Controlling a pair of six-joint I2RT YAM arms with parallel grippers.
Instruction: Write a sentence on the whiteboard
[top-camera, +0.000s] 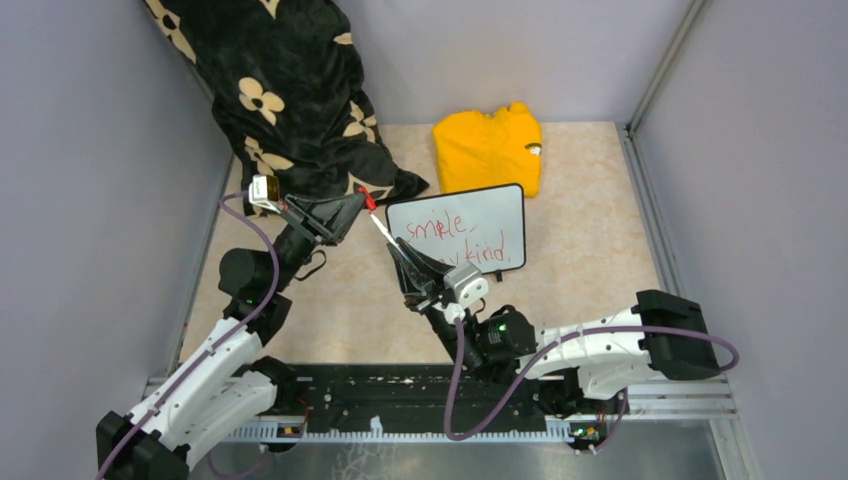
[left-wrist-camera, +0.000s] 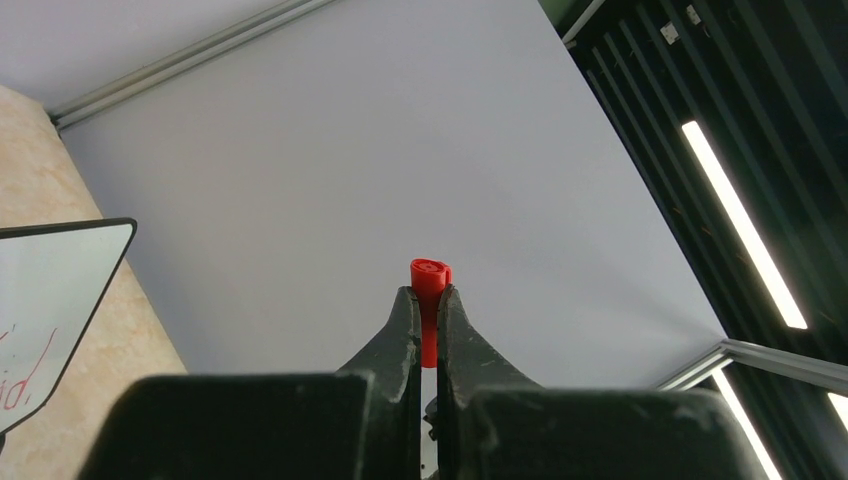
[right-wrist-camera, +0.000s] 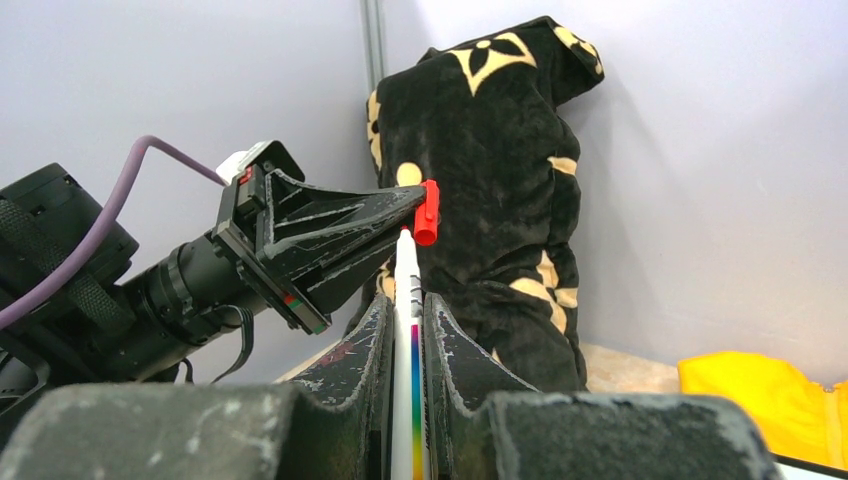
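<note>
My left gripper is shut on a small red cap, which sticks out past its fingertips. Held upright in my right gripper, which is shut on it, is a white marker with a coloured band and a bare tip. In the right wrist view the tip lies just left of and below the cap's open end, not lined up with it; whether they touch I cannot tell. A whiteboard behind my right gripper carries red handwriting reading "smile," and, below, a partly hidden line ending in "kind".
A yellow cloth lies behind the board. At the back left a black floral blanket drapes down close behind my left gripper. Bare tabletop shows to the right of the board.
</note>
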